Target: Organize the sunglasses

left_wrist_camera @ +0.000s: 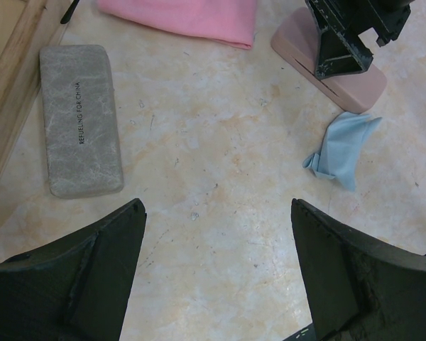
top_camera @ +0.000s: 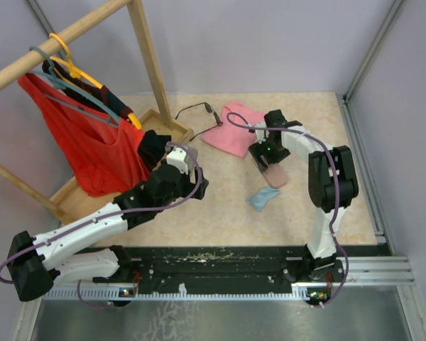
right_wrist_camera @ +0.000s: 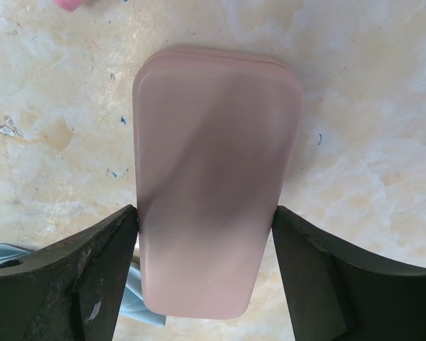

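Observation:
A pair of dark-framed sunglasses (top_camera: 209, 109) lies at the back, one part by the edge of the pink cloth (top_camera: 231, 135). A long pinkish case (right_wrist_camera: 213, 142) rests on the table with my right gripper over it. The right fingertips line up with the case's two long sides; whether they press on it does not show. My left gripper stands open above bare table, nothing between its fingers. Left of it is a grey case (left_wrist_camera: 82, 121) with printed lettering, partly hidden by the arm in the top view.
A small blue cloth (left_wrist_camera: 339, 149) lies just front-left of the pinkish case. Along the left, a wooden rack (top_camera: 149, 57) with hanging clothes, including a red garment (top_camera: 92, 142), stands over a wooden tray. The table's front middle is free.

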